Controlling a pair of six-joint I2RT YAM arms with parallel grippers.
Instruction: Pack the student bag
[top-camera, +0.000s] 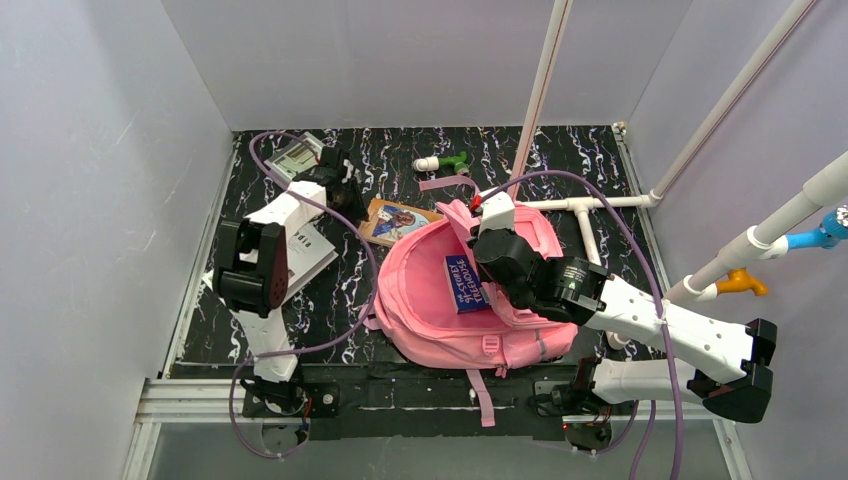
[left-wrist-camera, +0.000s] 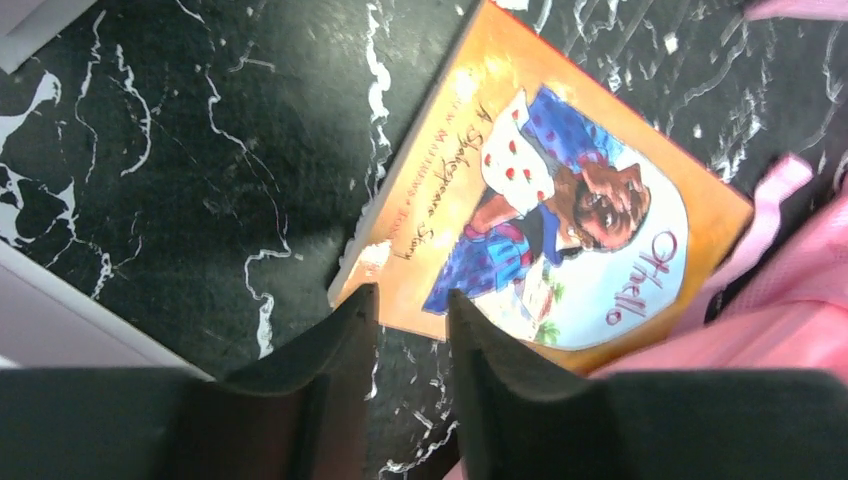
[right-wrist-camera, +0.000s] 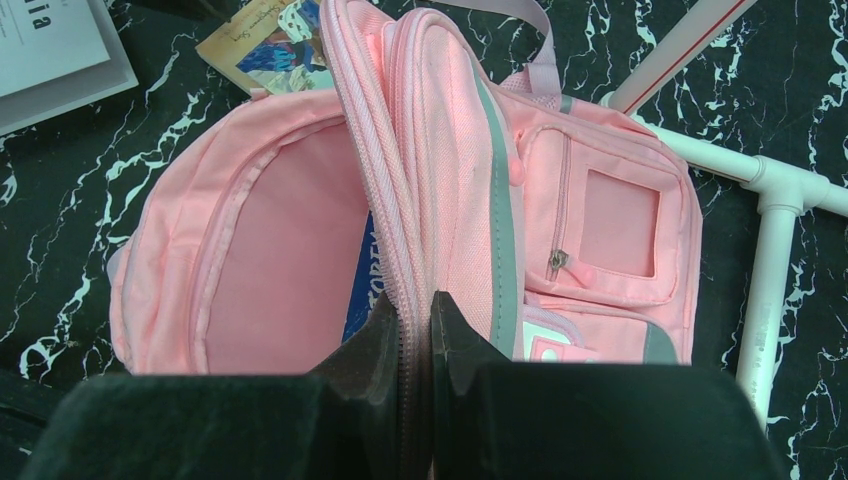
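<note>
The pink backpack (top-camera: 425, 300) lies open, a blue book (top-camera: 465, 283) inside. My right gripper is shut on the raised front flap, holding it folded back. An orange Othello book (left-wrist-camera: 560, 220) lies on the dark table just left of the bag. My left gripper hangs above that book's near corner, fingers apart, nothing seen between them.
White books (top-camera: 305, 255) lie at left, partly under the left arm. A pale item (top-camera: 290, 155) is at back left, a green pipe piece (top-camera: 450, 163) at the back. White pipes (top-camera: 590, 230) stand along the right.
</note>
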